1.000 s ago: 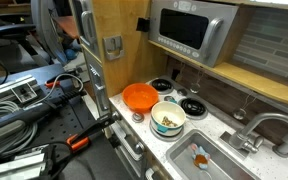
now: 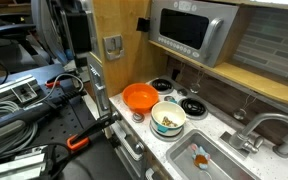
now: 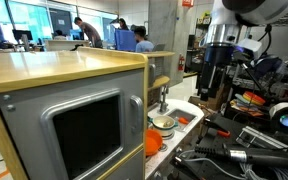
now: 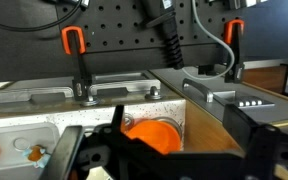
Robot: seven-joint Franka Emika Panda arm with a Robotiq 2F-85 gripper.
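My gripper stands open in the wrist view, its dark fingers [image 4: 116, 125] apart with nothing between them. Beyond and below the fingers, an orange bowl [image 4: 156, 133] shows on the counter, well away from them. In exterior view 1 that orange bowl [image 2: 140, 96] sits at the counter's left, beside a cream bowl [image 2: 168, 115] resting on a stack of dishes. A small orange and blue item [image 2: 201, 157] lies in the sink [image 2: 187, 164]. The arm [image 3: 242, 40] rises at the right of exterior view 2; its fingertips cannot be made out there.
A microwave [image 2: 192, 28] stands on a wooden shelf [image 2: 229, 72] above the stove burners. The faucet [image 2: 264, 126] rises behind the sink. Drawer fronts with handles [image 4: 84, 97] run along the counter edge. Cables lie across the black base table [image 2: 44, 132].
In exterior view 1, dark parts of the arm have come into the top left corner, in front of the wooden cabinet's side. The bowls and the sink item have not moved.
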